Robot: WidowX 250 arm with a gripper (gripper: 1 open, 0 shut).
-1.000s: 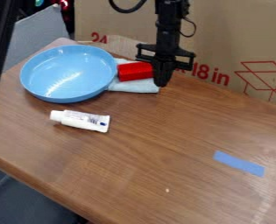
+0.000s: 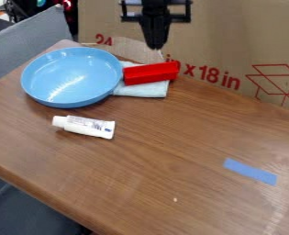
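Note:
My black gripper (image 2: 157, 37) hangs at the top of the camera view, above and apart from a red box (image 2: 150, 72); it looks shut, with nothing seen between its fingers. The red box lies on a folded light cloth (image 2: 141, 90) at the right of a blue bowl (image 2: 72, 78). A white tube (image 2: 83, 126) lies on the wooden table (image 2: 159, 174) in front of the bowl.
A strip of blue tape (image 2: 250, 171) is on the table at the right. A cardboard panel (image 2: 232, 41) stands along the back. The middle and front of the table are clear.
My gripper has risen from beside the red box's right end to above it. More of the red box shows.

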